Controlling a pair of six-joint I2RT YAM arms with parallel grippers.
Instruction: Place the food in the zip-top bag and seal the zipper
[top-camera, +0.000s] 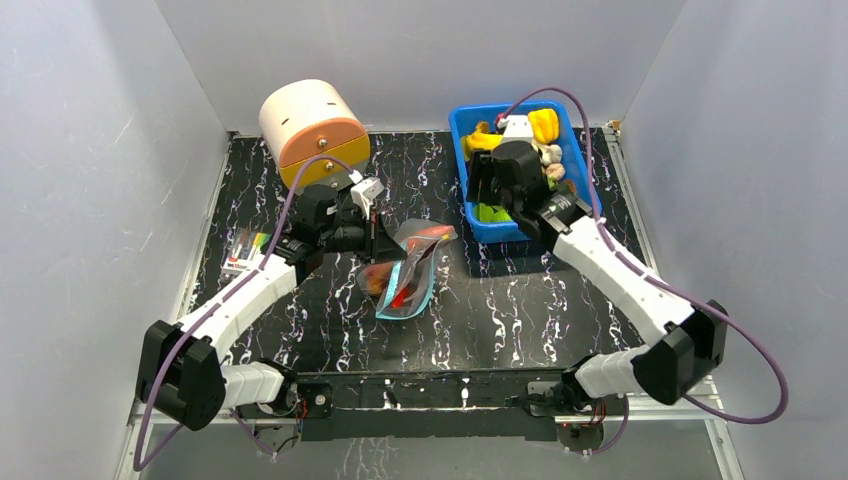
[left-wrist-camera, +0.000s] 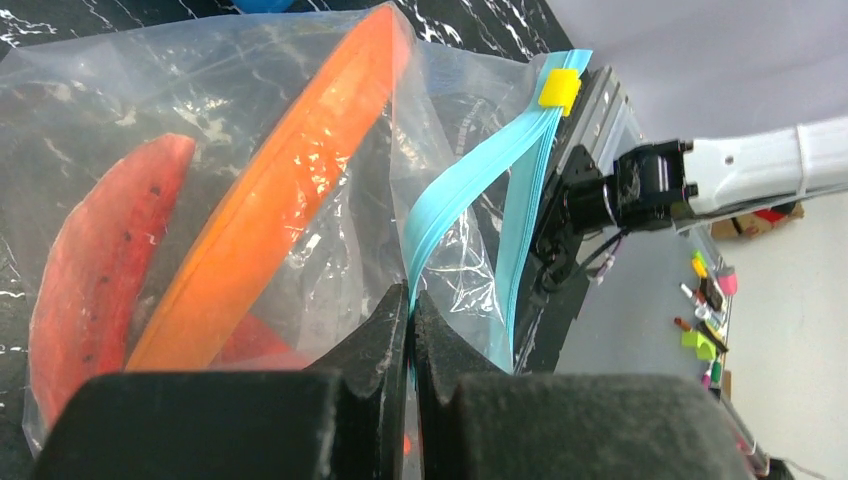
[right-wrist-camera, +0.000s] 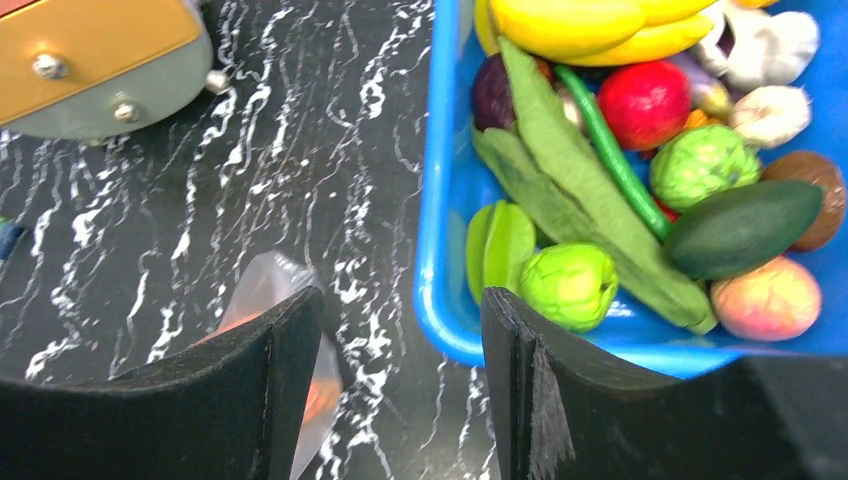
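Observation:
The clear zip top bag (top-camera: 420, 290) lies mid-table, holding orange and red food, seen as a long orange piece (left-wrist-camera: 260, 210) and a red piece (left-wrist-camera: 100, 250) in the left wrist view. My left gripper (top-camera: 385, 250) is shut at the bag's opening, pinching the cyan zipper strip (left-wrist-camera: 450, 190), which carries a yellow slider (left-wrist-camera: 558, 90). My right gripper is part open above the near-left edge of the blue bin (right-wrist-camera: 432, 260), nothing seen between its fingers. The bin holds bananas (right-wrist-camera: 560, 22), a cucumber (right-wrist-camera: 740, 230), cabbage and other produce.
A rounded drawer box (top-camera: 312, 115) stands at back left. A packet of coloured items (top-camera: 240, 255) lies at the left behind the left arm. The front middle and right of the marble table (top-camera: 510, 320) are clear.

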